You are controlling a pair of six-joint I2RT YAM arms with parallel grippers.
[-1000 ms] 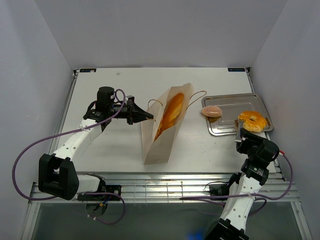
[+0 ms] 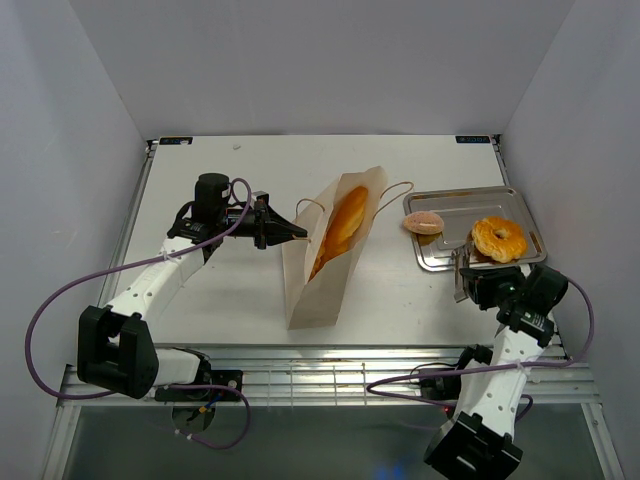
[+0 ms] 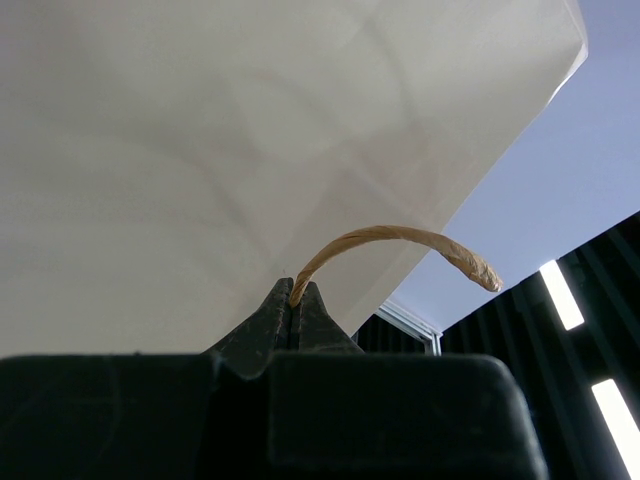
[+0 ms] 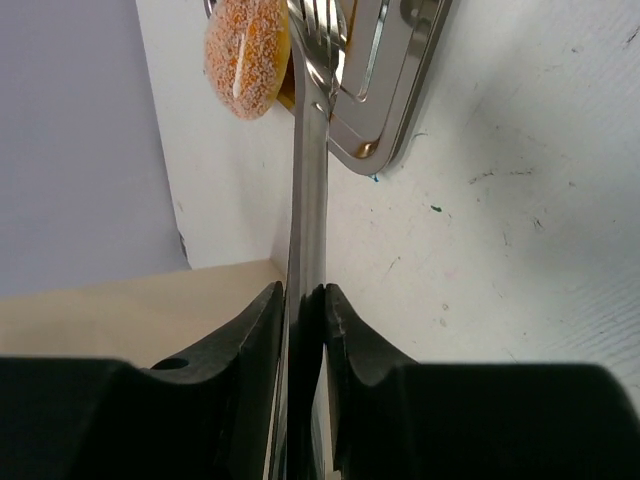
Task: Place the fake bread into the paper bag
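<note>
The brown paper bag [image 2: 315, 310] stands open mid-table with a long bread loaf [image 2: 347, 222] inside. My left gripper [image 2: 303, 235] is shut on the bag's twisted handle [image 3: 390, 234], beside the bag's left side. Metal tongs [image 4: 312, 190] stand between the fingers of my right gripper, which grips them. In the top view the tong ends [image 2: 462, 262] are over the tray's near edge, left of the ring-shaped bread [image 2: 498, 240]. A sugared oval bread [image 2: 424, 223] lies at the tray's left edge. Whether the tongs touch any bread I cannot tell.
The metal tray [image 2: 460, 205] lies at the table's right side, close to the right wall. The bag's other handle [image 2: 398, 190] sticks out toward the tray. Bare table [image 2: 410, 310] lies between the bag and my right gripper.
My right gripper and the tongs have shifted a little left and toward the front. The ring bread sits slightly further left. The left arm and the bag have stayed put.
</note>
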